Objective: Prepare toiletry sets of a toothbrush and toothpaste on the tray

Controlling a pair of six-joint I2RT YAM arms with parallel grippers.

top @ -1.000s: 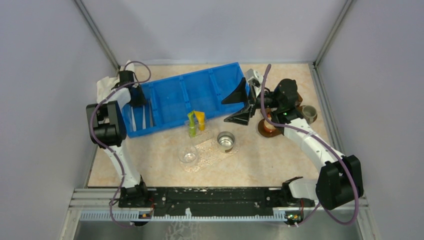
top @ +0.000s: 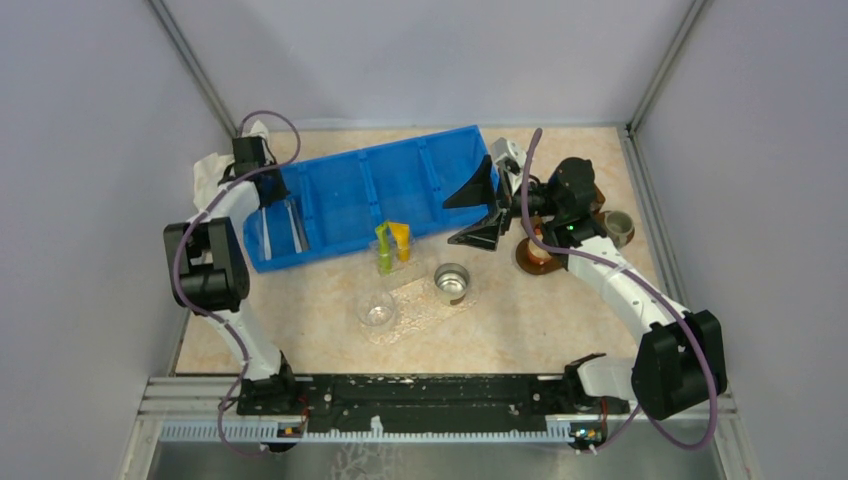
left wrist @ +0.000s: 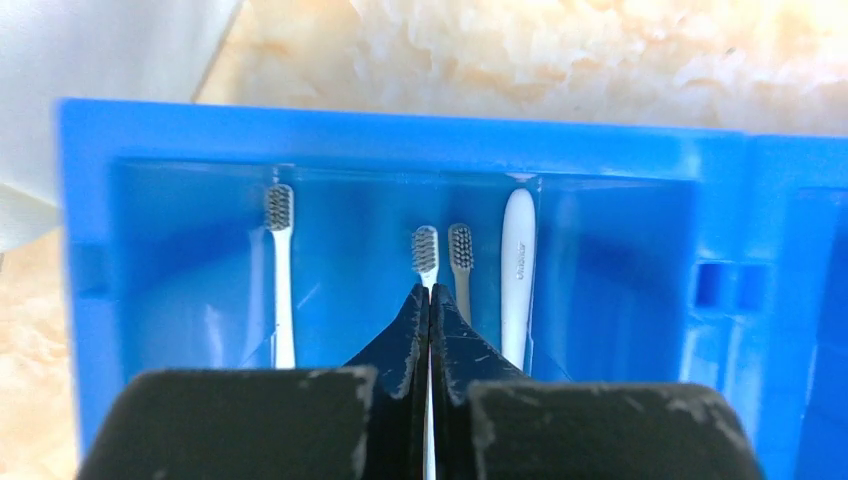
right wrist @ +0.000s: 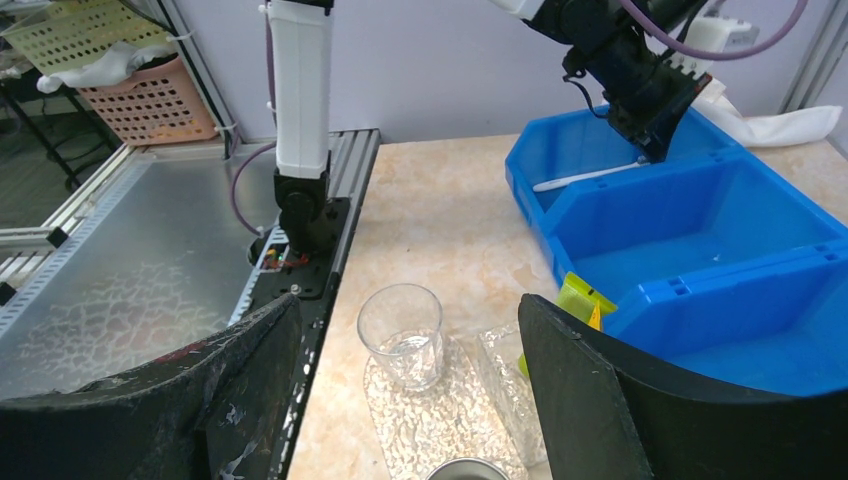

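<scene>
In the left wrist view my left gripper is shut, its fingertips together with nothing between them. It hangs over the leftmost compartment of the blue bin [left wrist: 420, 140]. A white toothbrush [left wrist: 425, 250] lies in the compartment below the fingers, partly hidden by them. Close beside it is a grey-headed toothbrush [left wrist: 460, 262], and a thick white handle [left wrist: 517, 270] lies further right. Another white brush [left wrist: 283, 290] lies apart on the left. My right gripper [top: 453, 222] stands wide open and empty near the bin's right end.
A patterned mat [top: 418, 308] lies front centre, with a clear glass [top: 377, 312] and steel cup [top: 452, 285]. Green [top: 384, 256] and yellow [top: 401, 240] pieces stand beside the bin. A brown stand [top: 533, 262] is under the right arm. The front left table is clear.
My left gripper's fingers closed without catching the white toothbrush beside the grey-headed one. The left gripper has since risen above the bin; the brushes lie inside. The right arm stays still.
</scene>
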